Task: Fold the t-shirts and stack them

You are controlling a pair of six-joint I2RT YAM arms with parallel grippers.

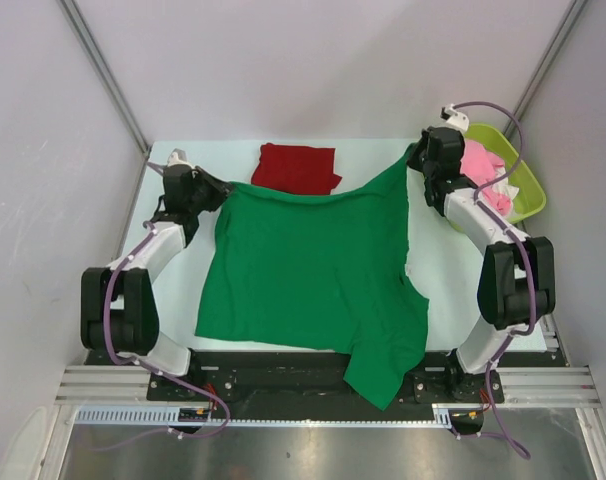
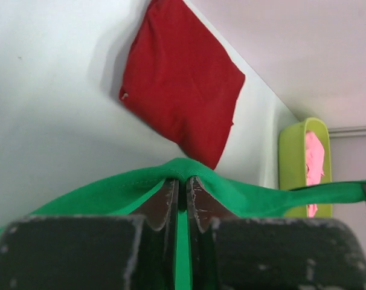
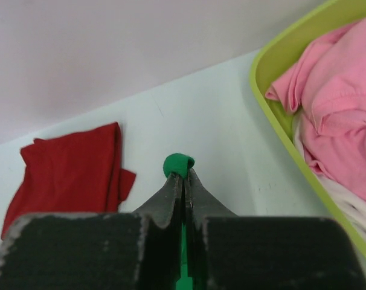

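Note:
A green t-shirt (image 1: 313, 280) is spread across the table, its lower part over the front edge. Its far edge rises to both grippers. My left gripper (image 1: 225, 186) is shut on the upper left corner, green fabric pinched between its fingertips in the left wrist view. My right gripper (image 1: 413, 155) is shut on the upper right corner; in the right wrist view a small green tuft shows at the tips. A folded red t-shirt (image 1: 293, 168) lies at the back middle, behind the green one.
A green-yellow bin (image 1: 528, 185) with pink (image 3: 346, 103) and white (image 3: 352, 202) cloth stands at the back right, beside the right gripper. Bare white table (image 1: 158, 300) shows on the left. A wall bounds the back.

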